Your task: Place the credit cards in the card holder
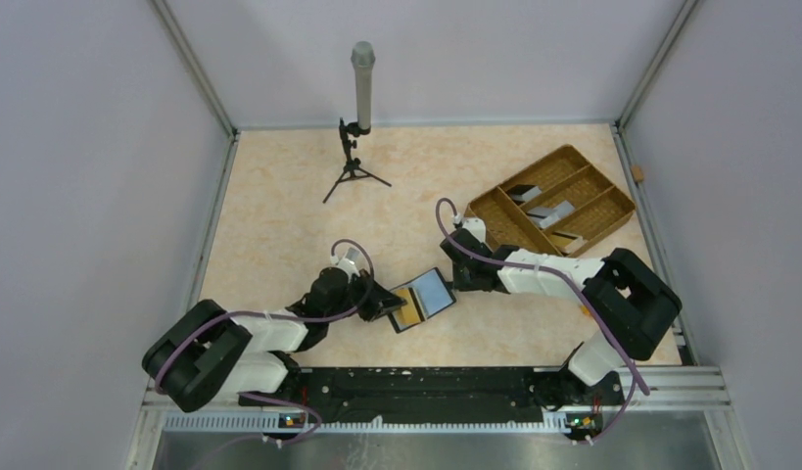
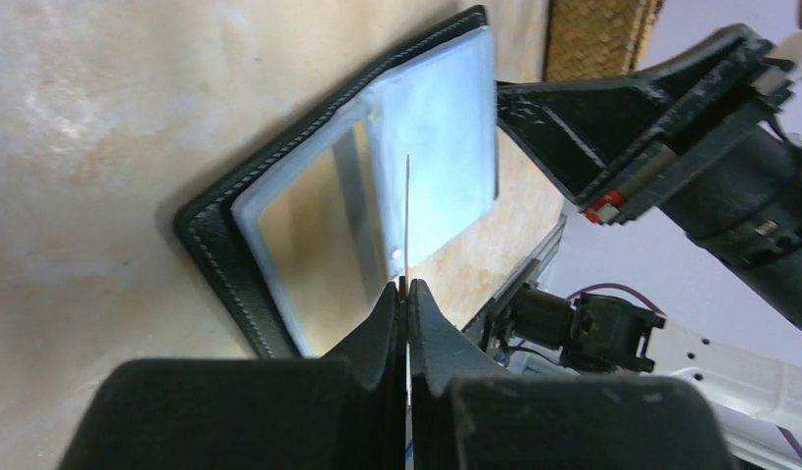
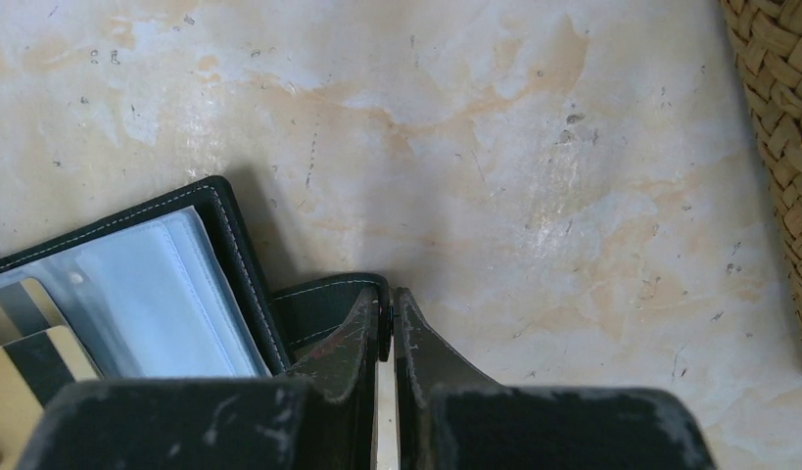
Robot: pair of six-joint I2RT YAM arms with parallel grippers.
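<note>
The black stitched card holder (image 1: 450,297) lies unfolded on the table between my arms. One of its clear sleeves shows a gold card (image 2: 304,235) with a dark stripe; the neighbouring sleeve (image 2: 436,137) looks empty. A second gold card, upright over the holder, appears in the left wrist view only as a thin edge-on line rising from my left gripper, which is shut on it. My right gripper is shut on the holder's short black strap (image 3: 323,304), at the holder's right side.
At the back right stands a woven basket (image 1: 612,223) with compartments holding pale boxes or cards. A tripod (image 1: 353,168) with a grey upright occupies the back left. Bare table lies behind the holder and to its left.
</note>
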